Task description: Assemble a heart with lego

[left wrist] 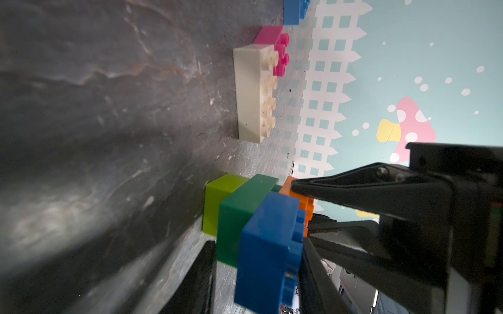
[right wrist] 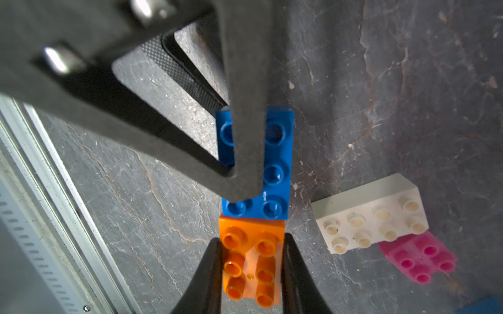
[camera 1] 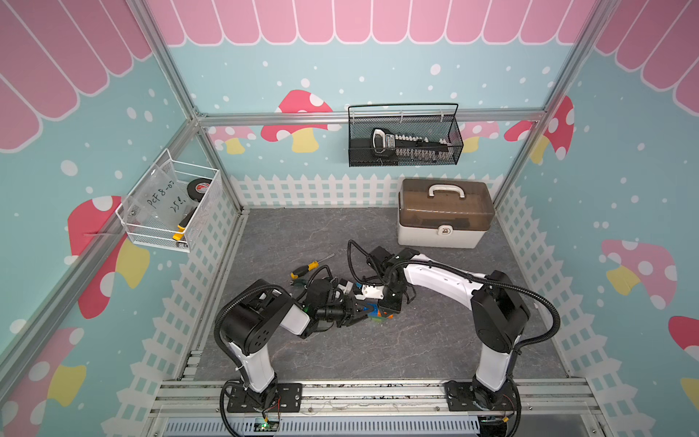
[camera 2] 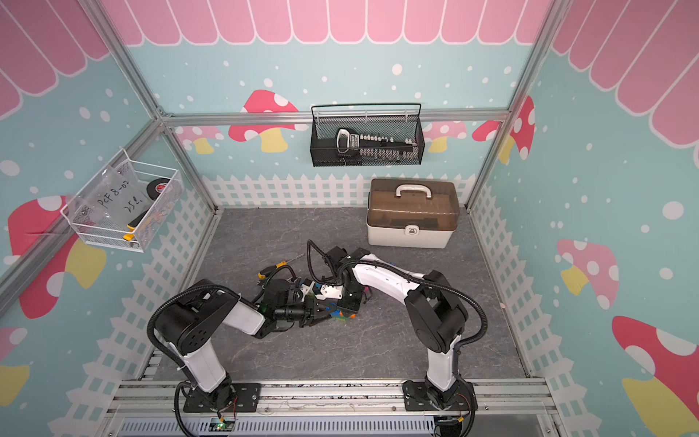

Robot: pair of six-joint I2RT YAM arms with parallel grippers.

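My two grippers meet at a small cluster of bricks on the table. My left gripper is shut on a blue brick (left wrist: 264, 240), which sits against a dark green brick (left wrist: 235, 225), with a light green brick (left wrist: 212, 209) behind and an orange brick (left wrist: 306, 209) alongside. From the right wrist view, my right gripper is shut on the orange brick, end to end with the blue one. A white brick (left wrist: 250, 94) and a pink brick (left wrist: 268, 34) lie apart from the cluster, beside each other, with another blue brick (left wrist: 290, 10) farther off.
A yellow screwdriver (camera 1: 305, 269) lies behind my left arm. A storage box (camera 1: 444, 233) stands at the back right; a white basket (camera 1: 167, 233) and black basket (camera 1: 404, 160) hang on the walls. The table's front middle is clear.
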